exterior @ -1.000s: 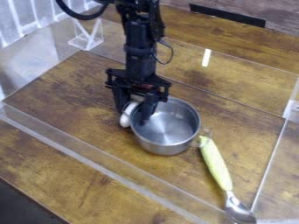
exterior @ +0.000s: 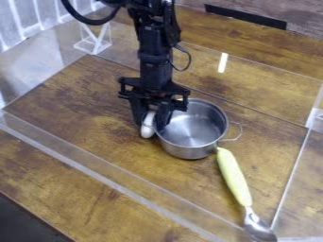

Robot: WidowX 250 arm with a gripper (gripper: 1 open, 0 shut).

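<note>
The black gripper (exterior: 149, 112) hangs down at the left rim of a steel pot (exterior: 197, 135), partly over it. A white, elongated object (exterior: 147, 125) shows at the gripper's fingers, beside the pot's left wall. Whether the fingers hold it or only touch it, and how wide they stand, I cannot tell.
A metal scoop with a yellow handle (exterior: 232, 177) lies to the right front of the pot. The wooden table (exterior: 76, 161) is clear at the left and behind the pot. A white stand (exterior: 96, 38) is at the back left.
The pot has shifted back, away from the camera, since a second ago. The gripper has moved slightly, with the white object still at its fingers.
</note>
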